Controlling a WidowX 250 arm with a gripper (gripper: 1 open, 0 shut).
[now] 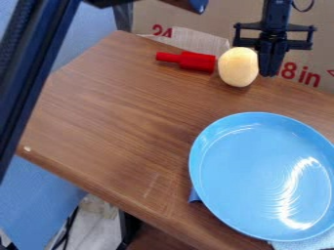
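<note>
My black gripper (271,54) hangs at the back of the table, just right of and behind a pale yellow oval object (237,67); I cannot tell whether its fingers touch that object or how far they are apart. A red rolling pin (187,61) lies left of the yellow object. A large blue plate (261,172) fills the front right of the wooden table.
The wooden table (111,117) is clear across its left and middle. A cardboard box (304,66) stands along the back. Blue cloth lies beyond the left edge, and part of my dark arm crosses the upper left.
</note>
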